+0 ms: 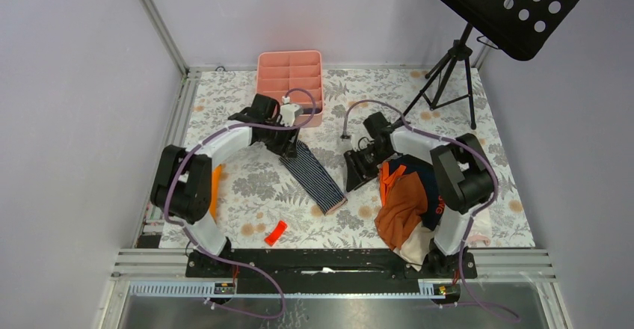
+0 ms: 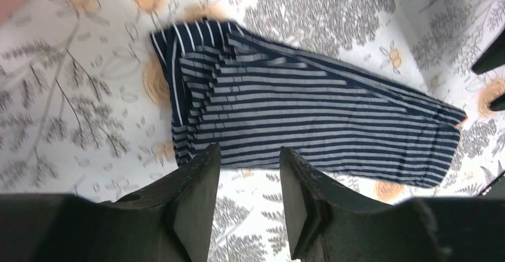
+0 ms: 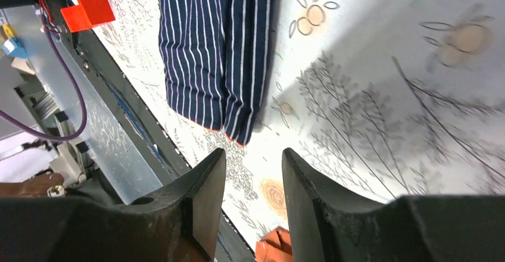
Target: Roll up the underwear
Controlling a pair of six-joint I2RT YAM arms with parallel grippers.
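Observation:
The navy striped underwear [image 1: 311, 177] lies flat as a long strip slanting from the upper left to the lower right, with a narrow fold along one long edge and a bunched end [image 2: 199, 47] at the left in the left wrist view. My left gripper hovers over it, fingers apart with nothing between them. My right gripper is open beside the lower right end, over bare cloth of the floral table cover, with nothing between its fingers.
A pink compartment box [image 1: 289, 75] stands at the back, a black tripod stand [image 1: 461, 52] at back right. Piled clothing [image 1: 401, 213] lies on the right, a red object [image 1: 275, 232] near the front edge. Left-centre is mostly clear.

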